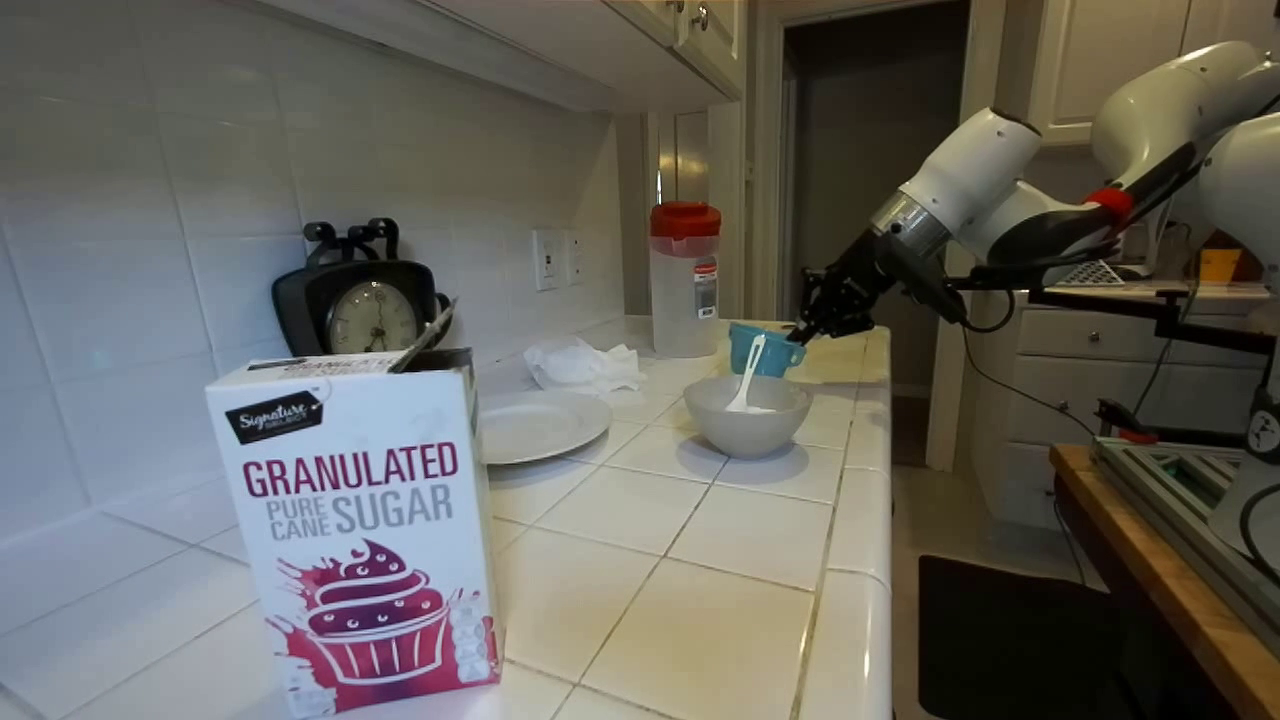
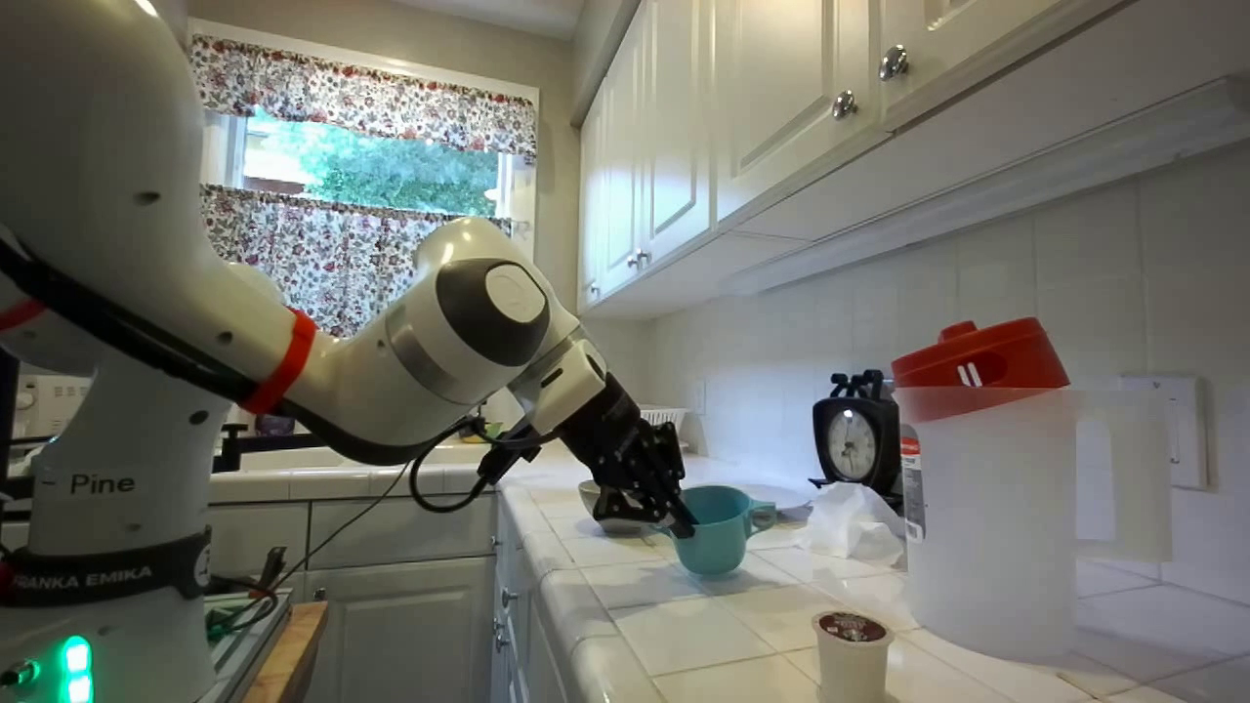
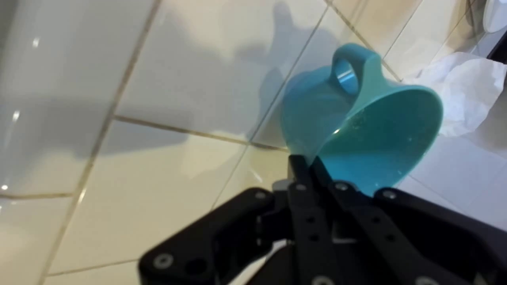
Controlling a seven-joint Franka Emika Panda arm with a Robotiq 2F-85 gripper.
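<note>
In the wrist view my gripper is shut on the near rim of a teal cup (image 3: 311,107), with the cup's looped handle on the far side. Exterior view 2 has the cup (image 2: 717,545) close to upright, low over the white tiles; whether its base touches them I cannot tell. From exterior view 1, the cup (image 1: 758,346) appears behind a pale bowl (image 1: 746,426), and a white spoon (image 1: 749,374) leans in that bowl. What the cup holds, if anything, is not clear.
A sugar box (image 1: 360,540) stands at the front of exterior view 1, near a plate (image 1: 546,430) and a black scale (image 1: 356,300). A red-lidded pitcher (image 2: 996,516), crumpled paper (image 2: 853,523) and a small pod (image 2: 852,656) are around the cup. Tiles before the bowl are clear.
</note>
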